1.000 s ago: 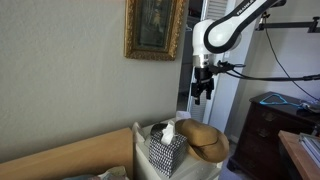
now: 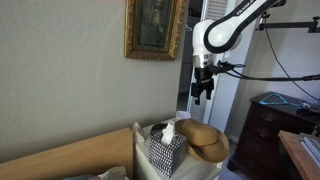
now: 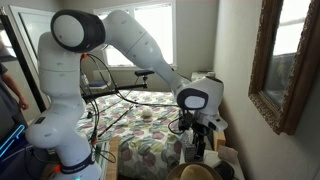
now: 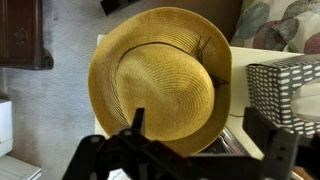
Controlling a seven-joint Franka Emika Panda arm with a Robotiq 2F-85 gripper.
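A straw hat (image 4: 170,90) with a wide brim lies on a white nightstand top, its crown facing up in the wrist view. Part of it also shows at the bottom edge of exterior view 2, as the hat (image 3: 195,172). My gripper hangs above the hat's near brim, with its two fingers set wide apart and nothing between them. In exterior view 1 the gripper (image 2: 203,97) is well above the hat (image 2: 203,141), not touching it.
A black-and-white checked tissue box (image 2: 167,150) stands right beside the hat. Behind is a wall with a gold-framed picture (image 2: 153,27). The bed (image 3: 140,125) adjoins the nightstand. A dark wooden dresser (image 2: 262,140) stands at the right.
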